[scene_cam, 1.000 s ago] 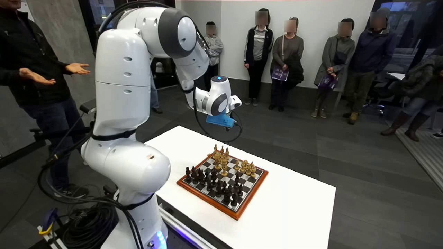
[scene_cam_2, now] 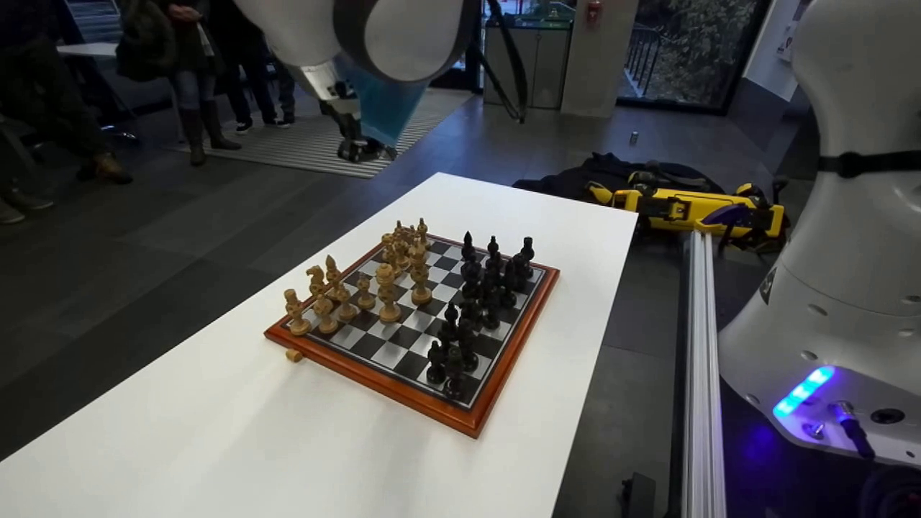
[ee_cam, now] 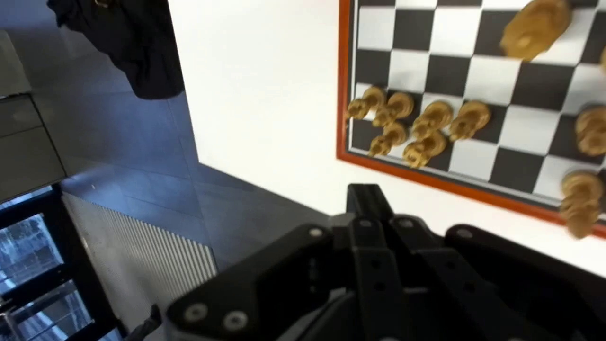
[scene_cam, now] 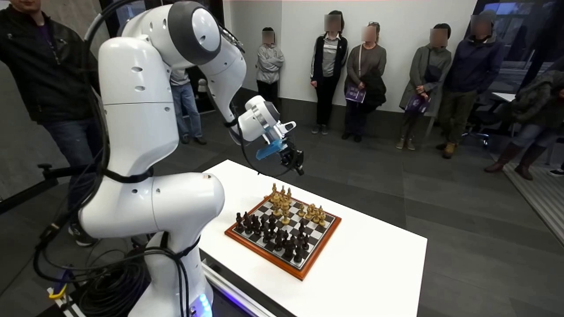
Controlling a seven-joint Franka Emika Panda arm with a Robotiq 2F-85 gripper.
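Observation:
My gripper [scene_cam: 299,163] hangs in the air above and beyond the far edge of the chessboard, clear of every piece. In the wrist view its dark fingers [ee_cam: 366,204] are together, and nothing shows between them. The chessboard [scene_cam_2: 371,347], checkered with a reddish wooden frame, lies on a white table. Light wooden pieces [ee_cam: 471,118] stand on the side nearer the gripper, with a pair of larger ones toward the middle of the board. Black pieces [scene_cam: 269,227] crowd the side toward the robot's base.
The white table [scene_cam: 370,253] is bare around the board, apart from a small wooden piece [scene_cam_2: 294,355] lying beside the frame. People stand along the wall behind. A yellow robot [scene_cam_2: 691,207] rests on the floor past the table.
The arm has swung to the left in exterior view 1, and its wrist has tilted, bringing the gripper's dark fingers into view. Board and pieces look unchanged. The man at left has moved his hands out of sight.

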